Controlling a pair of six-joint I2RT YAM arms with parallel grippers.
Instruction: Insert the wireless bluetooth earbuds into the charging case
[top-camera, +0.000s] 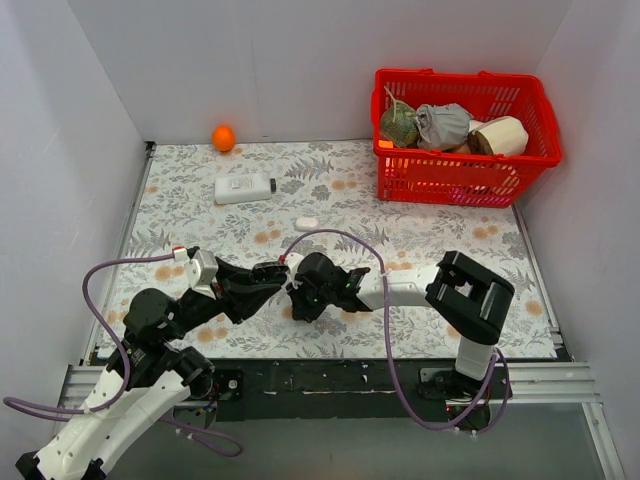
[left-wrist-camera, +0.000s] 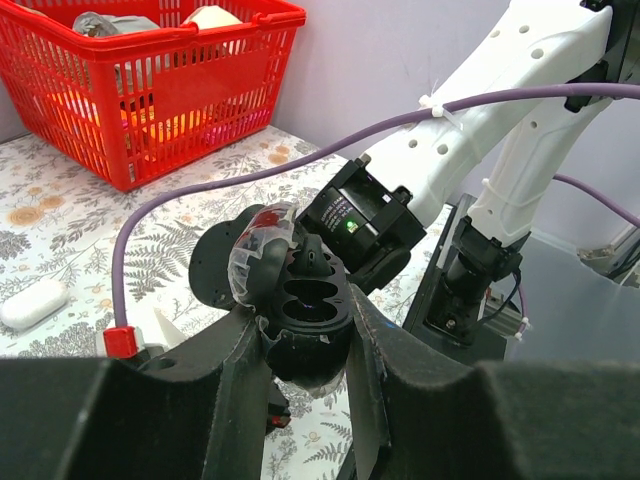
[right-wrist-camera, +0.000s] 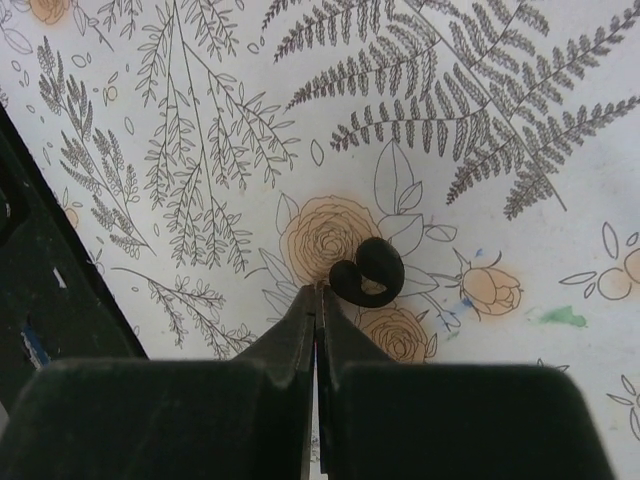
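Note:
Held above the table, the black charging case has its lid up, and my left gripper is shut on it. Dark hollows show inside the case; I cannot tell whether any holds an earbud. On the flowered cloth a small black earbud lies loose, just ahead of my right gripper's tips in the right wrist view. My right gripper is shut, its fingertips together with nothing seen between them. From the top, the right gripper covers the earbud's spot, to the right of the left gripper.
A red basket of several items stands at the back right. A white bottle, an orange and a small white object lie farther back. Purple cables loop over both arms. Open cloth lies between these things.

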